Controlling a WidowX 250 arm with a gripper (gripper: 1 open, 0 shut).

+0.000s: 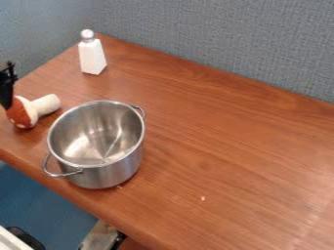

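Note:
A toy mushroom [34,109] with a red cap and pale stem lies on its side at the left of the wooden table. A steel pot [97,145] with two handles stands to its right, empty. My black gripper [8,90] shows only in part at the left edge, beside the red cap. Whether it is open or shut cannot be seen.
A white bottle [92,55] stands at the back left. The table [235,156] is clear across the middle and right, with a grey padded wall behind it and the front-left edge below the pot.

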